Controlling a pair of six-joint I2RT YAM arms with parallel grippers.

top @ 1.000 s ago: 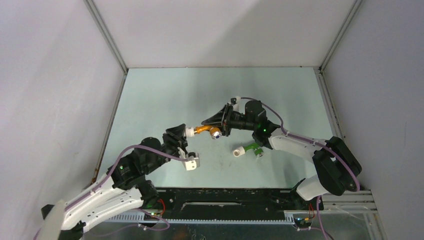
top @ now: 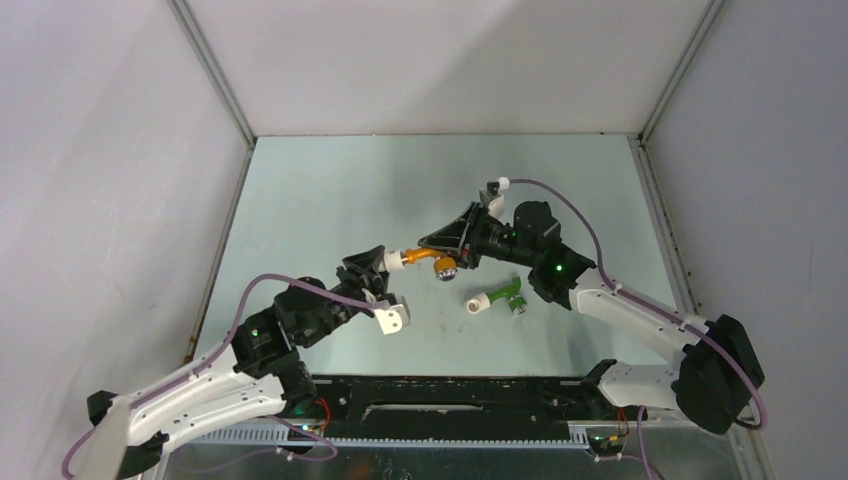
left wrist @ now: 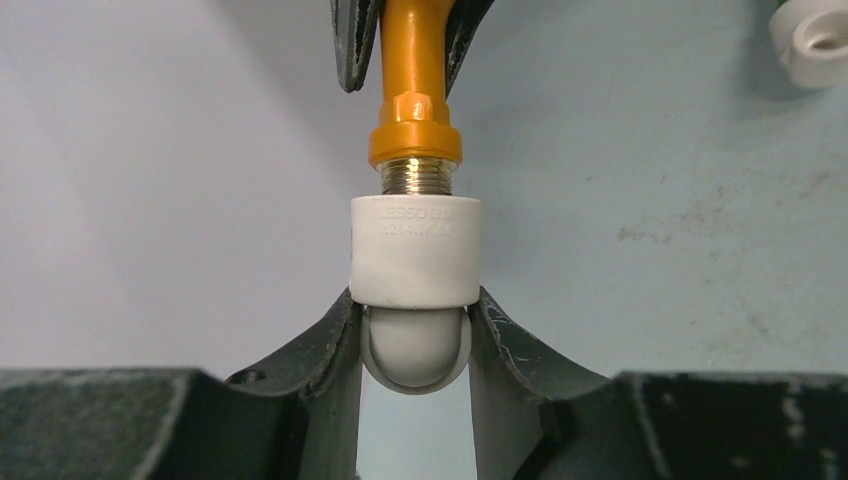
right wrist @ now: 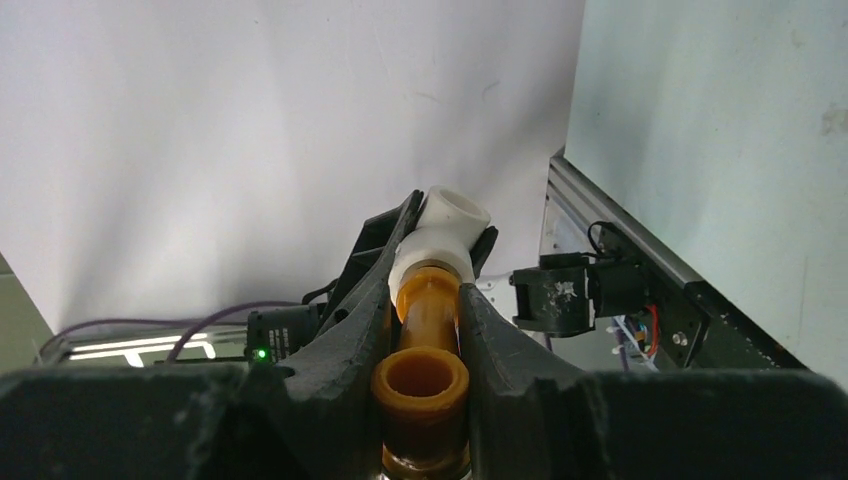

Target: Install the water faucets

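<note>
My right gripper [top: 450, 240] is shut on the orange faucet [top: 445, 268], whose threaded brass end [left wrist: 416, 176] meets a white pipe fitting [left wrist: 415, 250] in the left wrist view. My left gripper has its fingers on either side of that fitting, touching it and holding it at the rear. In the right wrist view the orange faucet [right wrist: 420, 390] fills the space between the right fingers, with the white fitting [right wrist: 440, 225] beyond it. I cannot tell how far the thread is engaged.
A green faucet with a white fitting [top: 515, 298] lies on the pale board [top: 330, 190] below my right arm. Walls bound the board at left, right and back; the board's back and left areas are clear.
Both grippers, with the faucet and fitting between them, have moved slightly right. The right arm's elbow has swung outward to the right.
</note>
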